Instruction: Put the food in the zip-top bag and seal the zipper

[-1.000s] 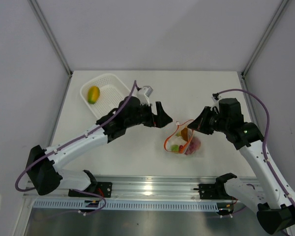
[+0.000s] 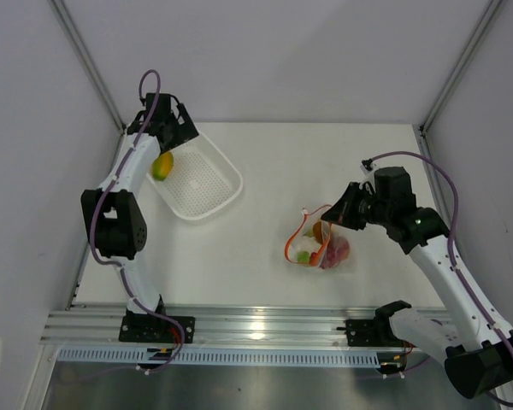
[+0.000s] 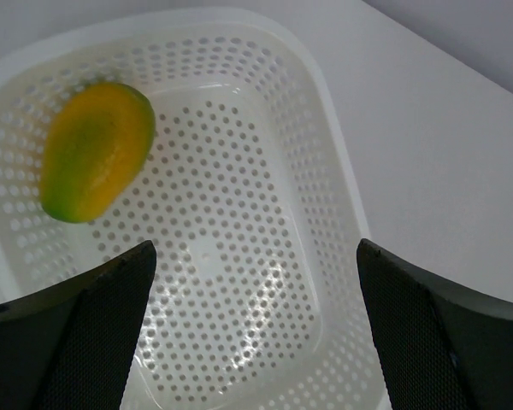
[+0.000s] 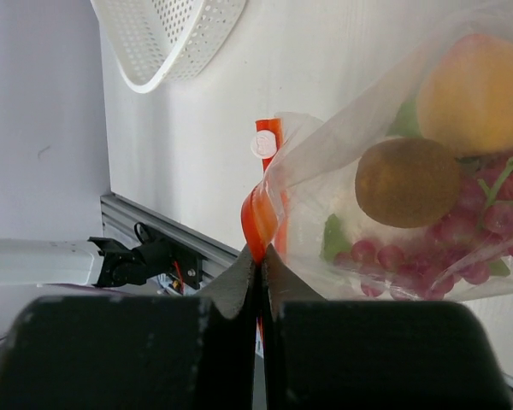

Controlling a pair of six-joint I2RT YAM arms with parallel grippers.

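A yellow-green mango [image 3: 98,152] lies at one end of the white perforated basket [image 2: 231,190], the only food visible there. Over that basket my left gripper [image 2: 181,130] hangs with its fingers [image 3: 85,329] spread wide and nothing between them. At the table's right, the clear bag [image 2: 301,232] with an orange zipper edge stands part open. Inside it are a brown kiwi [image 4: 408,183], red grapes [image 4: 479,231] and an orange-yellow fruit [image 4: 479,92]. My right gripper is shut on the bag's orange rim, holding that side up.
Bare white tabletop [image 2: 256,162] stretches between the basket and the bag. A metal rail [image 2: 248,318] runs along the table's front edge, and grey walls close in the sides and back.
My left gripper has swung from beside the bag leftward and back to above the basket, still open. The right arm has barely shifted, and the bag stays in place.
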